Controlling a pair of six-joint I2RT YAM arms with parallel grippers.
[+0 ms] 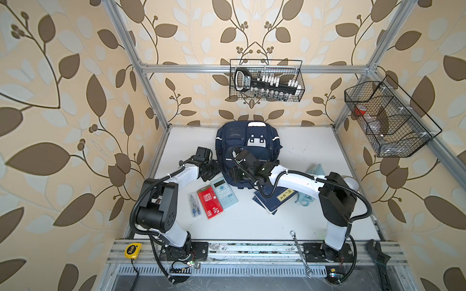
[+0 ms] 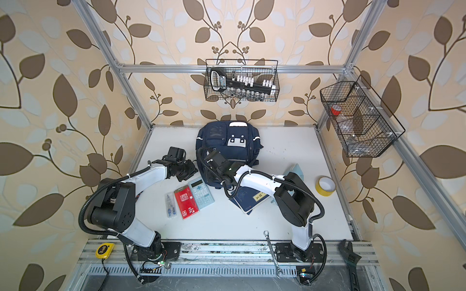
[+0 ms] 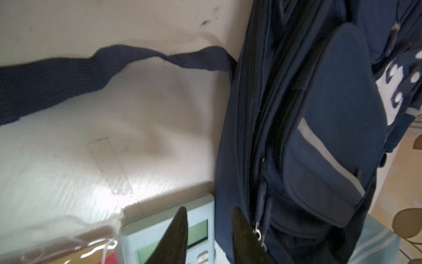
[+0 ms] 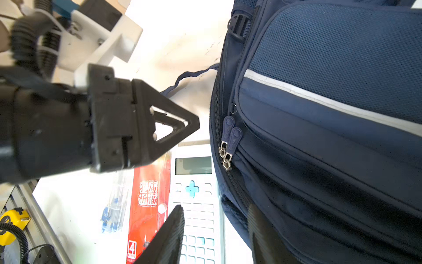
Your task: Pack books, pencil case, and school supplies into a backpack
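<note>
The navy backpack lies closed at the table's middle, front pocket up. Beside its left edge is my left gripper, fingers apart and empty. Over the pack's lower left part, my right gripper also has parted fingers with nothing between them. Two zipper pulls hang at the pack's left side, close ahead of the right fingers. Against the pack lies a light blue calculator, with a red packet and a clear pouch of pens further left. Dark blue books rest partly under the right arm.
A pale blue item sits behind the right forearm. Yellow tape stands at the table's right edge. A dark strap trails left from the pack. Bare table shows at the back right and along the front.
</note>
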